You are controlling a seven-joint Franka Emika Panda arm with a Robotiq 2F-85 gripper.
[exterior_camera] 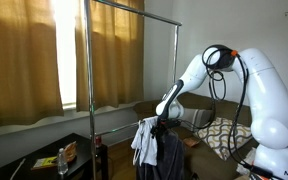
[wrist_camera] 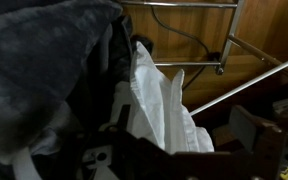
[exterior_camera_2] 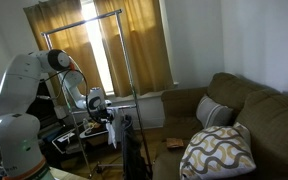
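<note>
A white cloth (exterior_camera: 145,145) hangs over the low rail of the metal rack, with a dark garment (exterior_camera: 171,160) hanging beside it. My gripper (exterior_camera: 162,126) is down close to the top of both. In the wrist view the white cloth (wrist_camera: 166,112) runs down between the spread fingers of the open gripper, though whether they touch it I cannot tell. Dark, plush-looking fabric (wrist_camera: 29,75) fills the left of that view. From the second exterior side, the dark garment (exterior_camera_2: 131,158) hangs below the rail.
Upright poles of the metal rack (exterior_camera: 89,80) stand around the hanging cloths. Behind is a brown sofa (exterior_camera_2: 244,110) with a patterned cushion (exterior_camera_2: 216,150). A dark table (exterior_camera: 46,168) carries a bottle (exterior_camera: 62,161) and other small items. Wooden floor (wrist_camera: 269,25) shows below the rail.
</note>
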